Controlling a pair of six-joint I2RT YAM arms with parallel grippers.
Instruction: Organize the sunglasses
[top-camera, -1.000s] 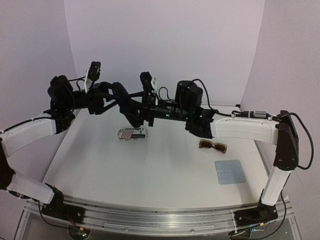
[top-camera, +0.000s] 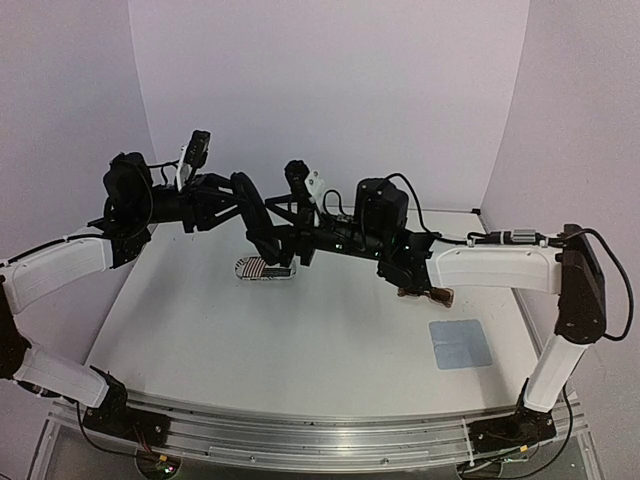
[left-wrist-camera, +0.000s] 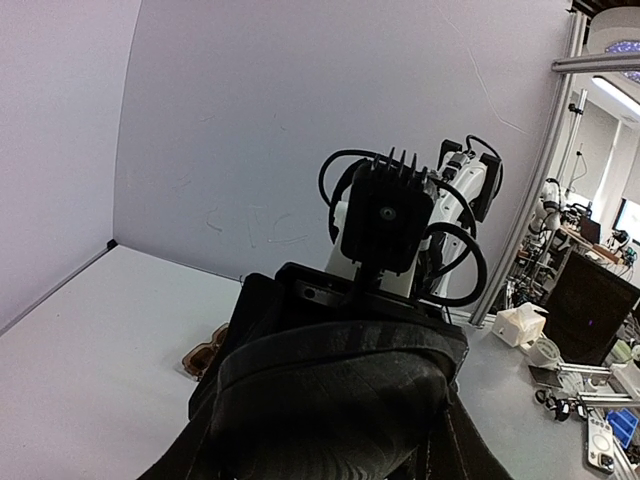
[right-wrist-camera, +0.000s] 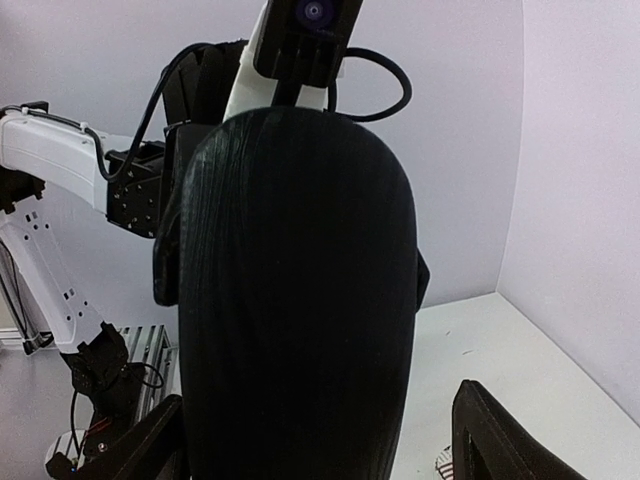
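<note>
A black glasses case (top-camera: 256, 218) hangs in the air between my two arms, tilted in the top view. My left gripper (top-camera: 237, 205) is shut on it, and its dark body (left-wrist-camera: 330, 400) fills the space between the fingers in the left wrist view. From the other side my right gripper (top-camera: 272, 216) reaches around the case; in the right wrist view its fingers (right-wrist-camera: 490, 440) stand apart, with a gap beside the case. Brown sunglasses (top-camera: 428, 296) lie on the table at right, partly covered by the right arm. Whether the case is open cannot be told.
A striped, rounded pouch or tray (top-camera: 265, 268) lies on the table below the grippers. Near the front right is a flat grey-blue cloth (top-camera: 460, 344). The table's middle and front left are bare.
Both arms and the case have shifted slightly right and downward in the top view. The right arm now covers part of the sunglasses, which were fully visible before.
</note>
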